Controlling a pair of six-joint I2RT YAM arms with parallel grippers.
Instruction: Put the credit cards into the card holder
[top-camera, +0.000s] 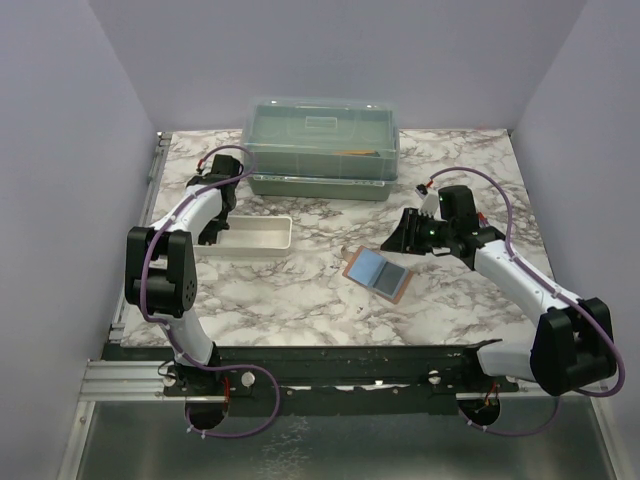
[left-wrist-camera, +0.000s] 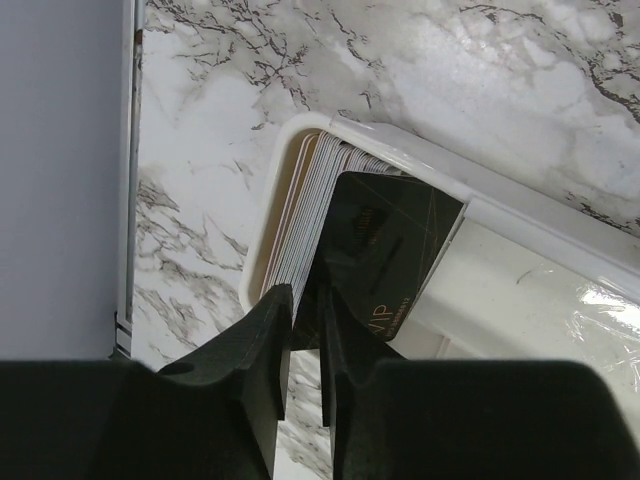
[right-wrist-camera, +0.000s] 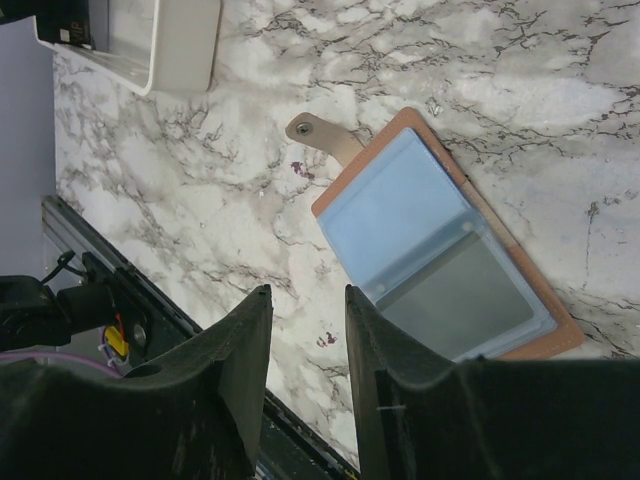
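Observation:
In the top view the white tray (top-camera: 287, 236) lies under my left gripper (top-camera: 210, 238). The left wrist view shows a row of white-edged cards (left-wrist-camera: 305, 215) standing at the tray's end, with a black VIP card (left-wrist-camera: 375, 240) leaning in front. At that card's lower left corner, my left gripper has its fingers slightly apart; no firm hold on a card shows. The card holder (right-wrist-camera: 395, 205), tan-edged with a blue pocket and a grey pocket, lies open and flat. Above it my right gripper is open and empty.
A large lidded storage box (top-camera: 320, 140) stands at the back, close behind the tray. A strap with a snap (right-wrist-camera: 318, 131) sticks out from the holder's side. Bare marble lies between tray and holder.

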